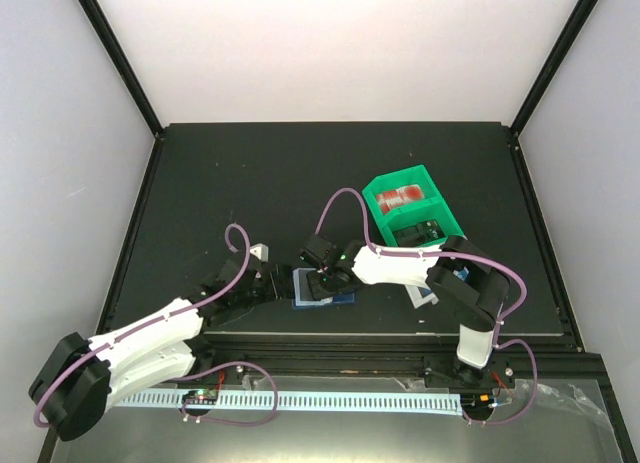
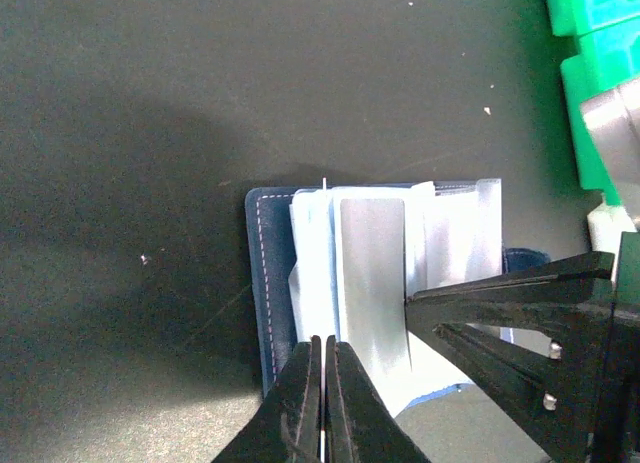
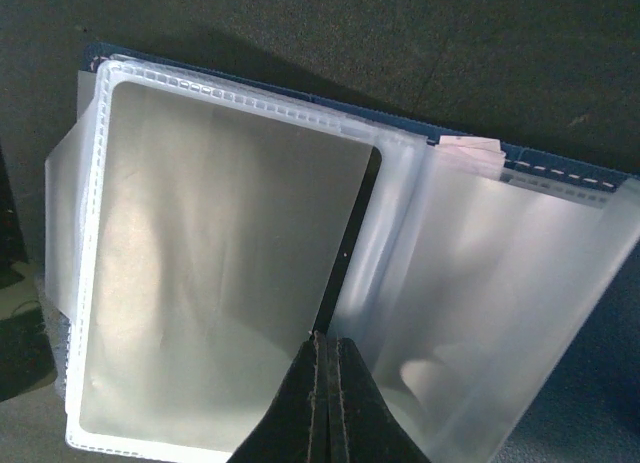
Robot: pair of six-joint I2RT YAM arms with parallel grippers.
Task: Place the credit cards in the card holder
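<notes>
The card holder (image 1: 340, 299) lies open on the black table between both arms, with a dark blue cover and clear plastic sleeves. One upper sleeve (image 3: 220, 253) looks grey inside, with a narrow dark strip along one side; I cannot tell whether a card is in it. My right gripper is shut, its tips over the sleeve edge by that strip, nothing visible between them. At the holder's left side, my left gripper is also shut, with a thin card held edge-on between its fingers. Blue-and-white card-like pieces (image 1: 422, 296) lie partly hidden under the right arm.
A green bin (image 1: 440, 205) stands behind the right arm, with a red-and-white item (image 1: 400, 198) and a dark item (image 1: 418, 234) in separate compartments. The table's far left is clear. Both grippers are close together over the holder.
</notes>
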